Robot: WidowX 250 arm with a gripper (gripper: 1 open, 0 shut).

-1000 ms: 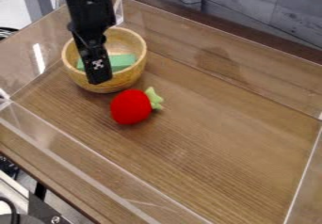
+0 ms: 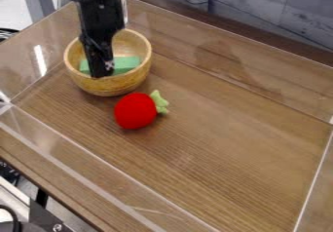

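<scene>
My black gripper point(image 2: 101, 51) hangs over the yellow bowl point(image 2: 86, 80) at the upper left, its fingertips at or just inside the rim; it looks shut, though its tips are dark and small. A green piece point(image 2: 124, 66) lies in the bowl, partly hidden by the gripper. A red round object point(image 2: 135, 113) with a pale green top, like a tomato or strawberry, lies on the wooden table just below and right of the bowl.
The wooden table point(image 2: 228, 148) is clear across its middle and right. A grey wall point(image 2: 274, 7) edges the back right. Cables show at the left beyond the table's edge.
My gripper was lower in view a second ago and has now moved back toward the bowl's far side, still covering part of the green piece.
</scene>
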